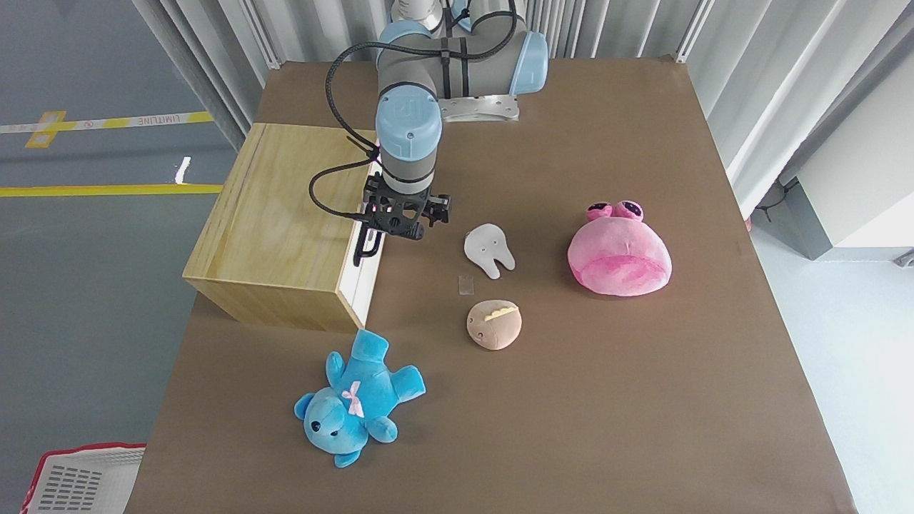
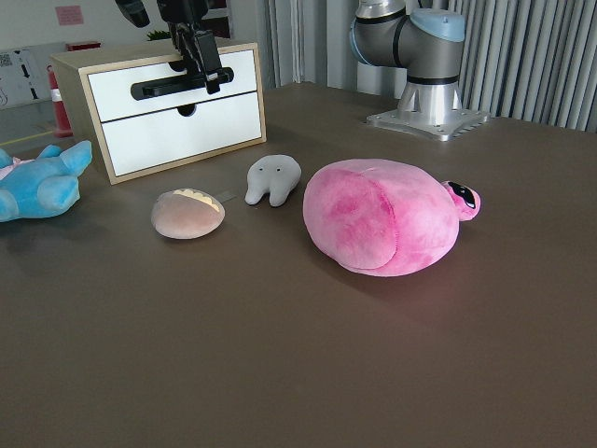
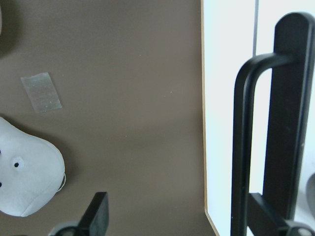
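A wooden two-drawer box (image 1: 265,214) with white fronts stands on the brown table. My gripper hangs at the upper drawer's black handle (image 3: 242,147), over the drawer front in the front and left views. In the wrist view its fingers stand apart, one at the lower end of the handle, the other over bare table, with the handle's bar between them. Whether the handle is touched cannot be told.
A white plush (image 1: 488,250), a beige plush (image 1: 493,325), a pink plush (image 1: 618,257) and a blue bear (image 1: 364,394) lie around the box. The table's front right part is clear.
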